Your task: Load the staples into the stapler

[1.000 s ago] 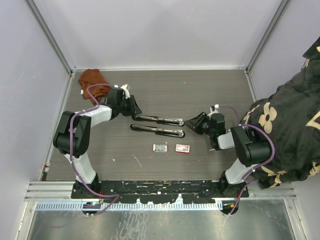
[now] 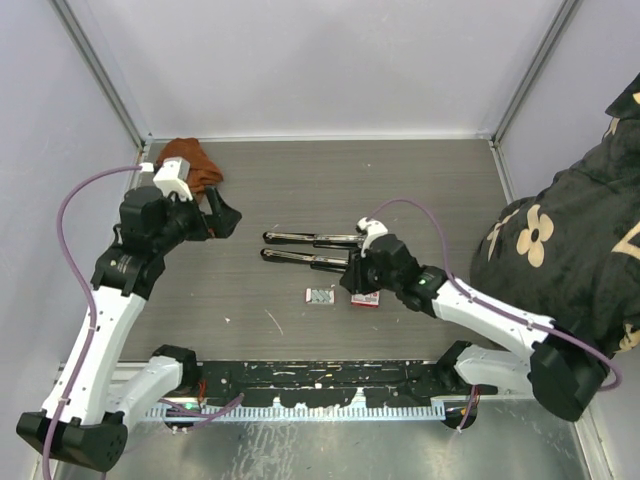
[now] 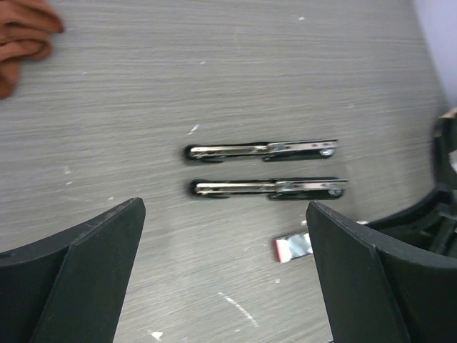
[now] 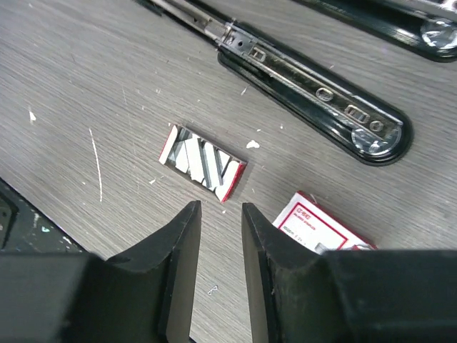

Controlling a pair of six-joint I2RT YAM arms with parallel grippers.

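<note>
Two open staplers lie side by side across the table, the farther stapler (image 2: 314, 240) and the nearer stapler (image 2: 303, 260); the nearer one's dark base shows close up in the right wrist view. In front of them sits an open staple box (image 4: 204, 161) with silvery strips in it. A closed red-and-white box (image 4: 319, 225) lies to its right, partly covered by my right gripper. My right gripper hovers above the boxes, fingers partly apart, nothing between them. My left gripper (image 2: 222, 213) is raised left of the staplers, open and empty.
A brown cloth (image 2: 190, 160) lies at the back left. A dark flowered fabric (image 2: 570, 240) bulges along the right side. The back and left middle of the table are otherwise clear.
My left gripper has risen and pulled away leftward from the staplers. My right gripper has moved left and toward the front, now above the boxes. Staplers and boxes have stayed put.
</note>
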